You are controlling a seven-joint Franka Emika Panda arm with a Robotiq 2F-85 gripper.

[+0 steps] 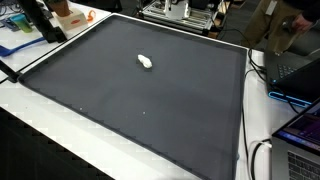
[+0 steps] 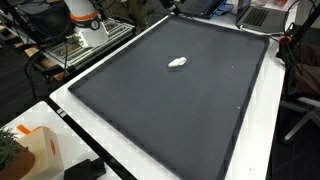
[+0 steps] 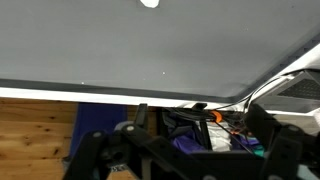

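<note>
A small white object (image 1: 145, 61) lies on the dark grey board (image 1: 150, 110), toward its far side in exterior view 1. The second exterior view has the same white object (image 2: 177, 62) in the upper middle of the board. Only part of the white object (image 3: 150, 3) shows at the top edge of the wrist view. My gripper stands open, its dark fingers wide apart at the bottom of the wrist view with nothing held between them. It is apart from the white object, over the board's edge.
A laptop (image 1: 290, 75) and cables lie along the right side in exterior view 1. Boxes and clutter (image 1: 68, 15) stand at the far left. A potted plant (image 2: 12, 155) is near the front left of the second exterior view. Most of the board is clear.
</note>
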